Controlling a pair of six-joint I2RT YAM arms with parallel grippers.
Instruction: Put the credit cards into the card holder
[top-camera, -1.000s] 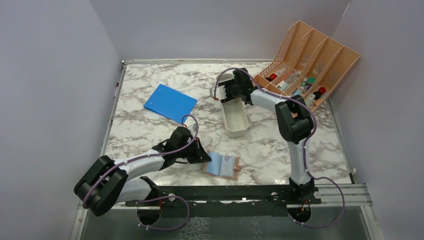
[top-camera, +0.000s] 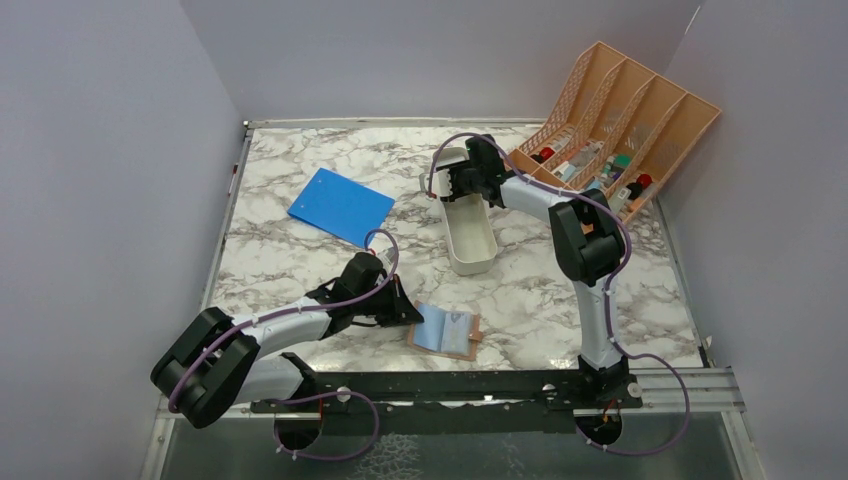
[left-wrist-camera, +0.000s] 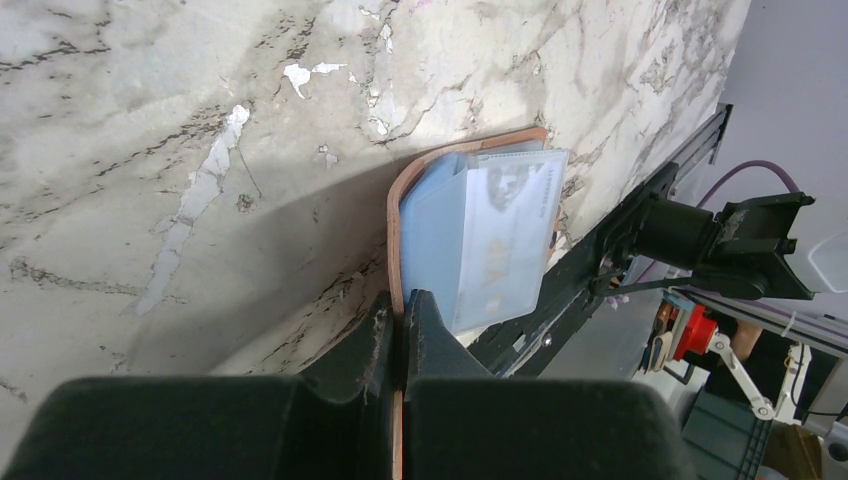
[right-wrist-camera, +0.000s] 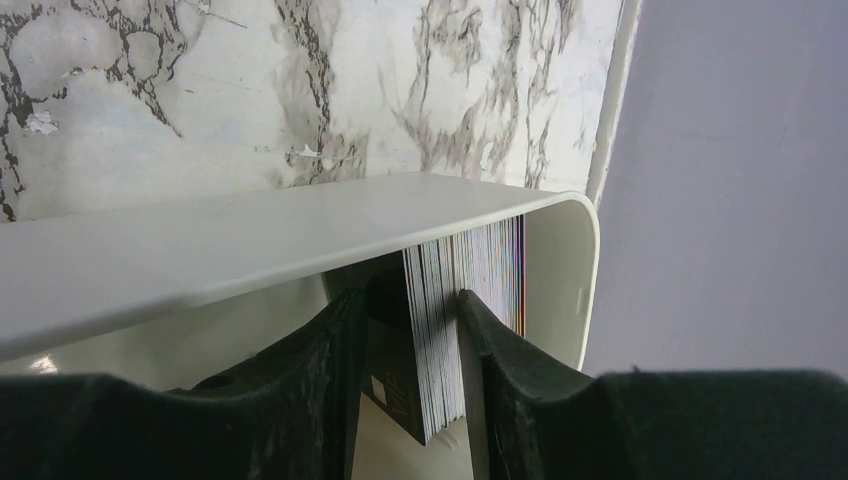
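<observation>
The card holder (top-camera: 443, 330), brown-edged with pale blue pages and clear sleeves, lies open near the front edge of the table. My left gripper is shut on its thin brown edge; in the left wrist view a clear sleeve (left-wrist-camera: 508, 230) faces up beside the fingers. In the right wrist view, a stack of credit cards (right-wrist-camera: 435, 330) stands on edge inside the white bin (right-wrist-camera: 560, 290), a black card in front. My right gripper is partly open at the stack, one finger before the black card and the other overlapping the white edges. Contact is unclear.
A blue folder (top-camera: 341, 206) lies flat at the back left. At the back right stands a tilted orange rack (top-camera: 650, 105) with several small items. The front half of the bin is empty, and bare marble surrounds it.
Both arms look almost still, with only a slight shift of the left arm's elbow and of the right arm. The holder stays in place.
</observation>
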